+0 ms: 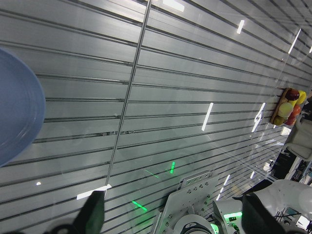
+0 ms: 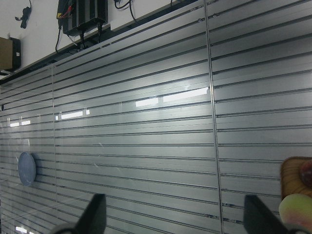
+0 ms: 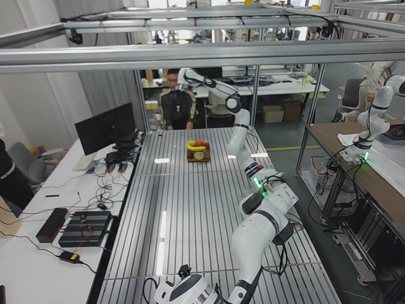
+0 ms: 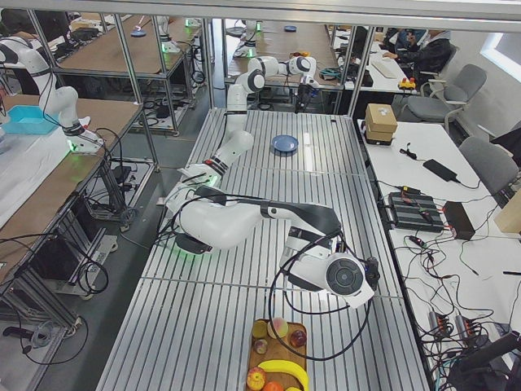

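Note:
A blue plate (image 4: 285, 143) lies on the slatted metal table; the left wrist view (image 1: 14, 105) shows it close, at the left edge. A wooden tray (image 4: 258, 363) holds a banana (image 4: 283, 366) and several round fruits; it appears at the far right of the left wrist view and at the lower right of the right wrist view (image 2: 287, 175). Both grippers hang over the table, one near the plate, one near the tray. In their wrist views only dark, blurred fingertips show apart at the bottom, left gripper and right gripper, with nothing seen between them; both look open.
A side desk (image 3: 44, 272) with electronics, cables and a monitor (image 3: 104, 130) runs along the table. Another bench (image 3: 335, 136) with a robot arm stands on the other side. A person sits beyond the table's far end. Much of the metal table is clear.

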